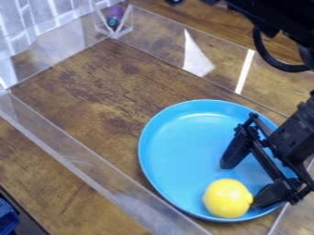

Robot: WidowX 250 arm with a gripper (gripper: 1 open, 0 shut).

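Observation:
A black robot gripper [254,171] reaches in from the right over a round blue plate [174,150], its dark fingers low above the plate's right half. A yellow lemon [227,197] rests on the lower part of the plate, beside the lower finger. The dark fingers are wide apart, and whether the lower one touches the lemon is unclear.
A wooden surface [92,96] with clear panels along its edges fills the left, mostly bare. A small purple and green object [114,16] is at the back in a clear corner. A blue and black item [13,220] sits at the lower left.

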